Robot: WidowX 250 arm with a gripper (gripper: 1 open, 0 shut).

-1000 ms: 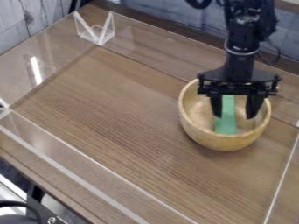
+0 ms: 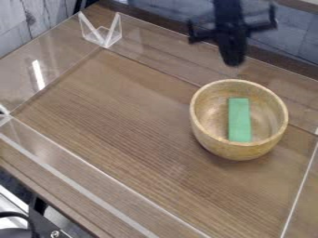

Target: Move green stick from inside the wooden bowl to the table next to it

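Observation:
The green stick (image 2: 240,121) lies inside the wooden bowl (image 2: 199,119), at the right of the table in the camera view. It rests lengthwise, in the bowl's middle, in plain sight. My dark gripper (image 2: 231,58) is up at the top of the view, beyond the bowl's far rim and apart from both bowl and stick. It is blurred, so how its fingers stand is unclear; no green shows at it.
A clear, V-shaped plastic object (image 2: 102,33) stands at the back left. Bare wooden table (image 2: 118,121) stretches left of the bowl and in front of it. Dark cables (image 2: 25,221) lie off the table's lower left edge.
My gripper closed its fingers in the wooden bowl but missed the green stick. My gripper has gone from over the bowl up and away toward the top of the view. The stick remains in the bowl, now uncovered, and the bowl has not visibly moved.

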